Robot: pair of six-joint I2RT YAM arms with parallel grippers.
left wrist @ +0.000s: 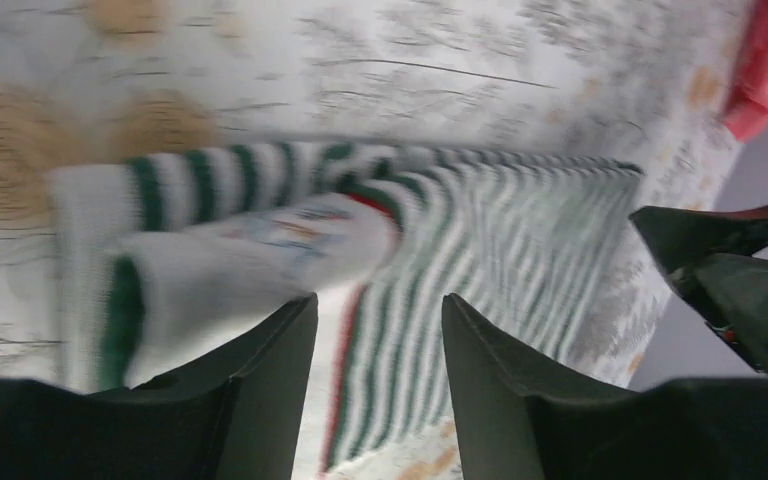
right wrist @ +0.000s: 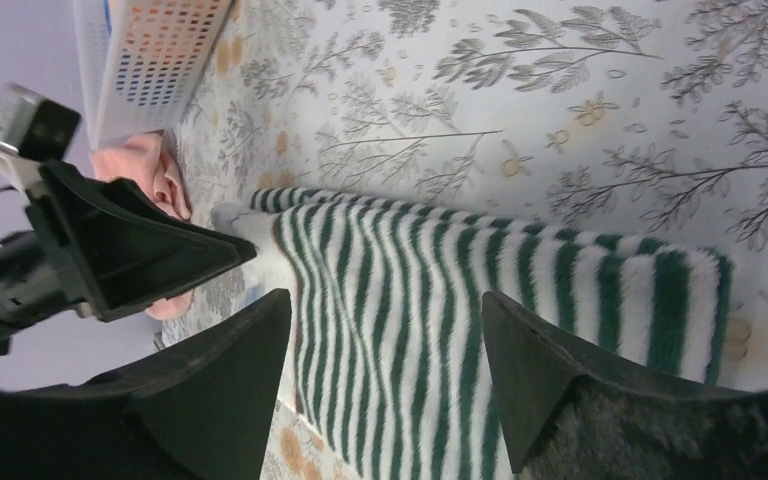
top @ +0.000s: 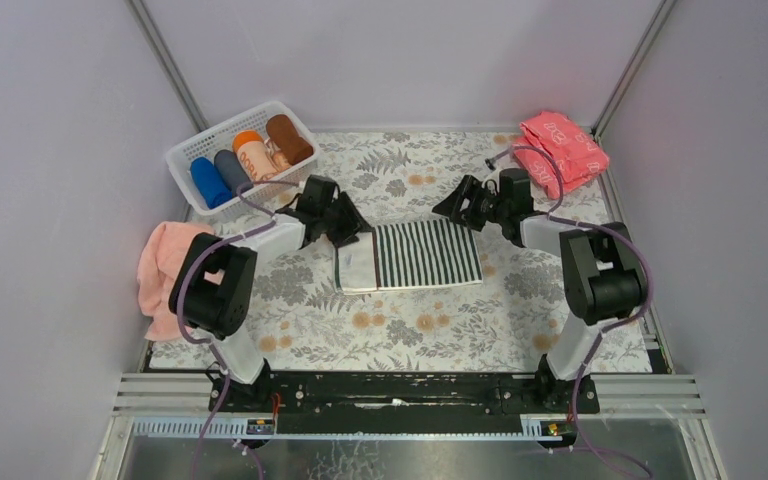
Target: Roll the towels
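The green-and-white striped towel (top: 428,258) lies folded into a long band across the mid table, with a white panel at its left end and a rumpled far edge in the left wrist view (left wrist: 410,300). My left gripper (top: 355,230) is over the towel's far left corner, fingers (left wrist: 270,370) parted above the white fabric (left wrist: 250,270); whether they touch it is unclear. My right gripper (top: 452,210) hovers over the far right edge of the towel (right wrist: 590,290), open with nothing between its fingers.
A white basket (top: 190,150) of rolled towels stands back left. Peach cloth (top: 165,260) lies at the left, red folded towels (top: 565,145) back right. The front table area is clear.
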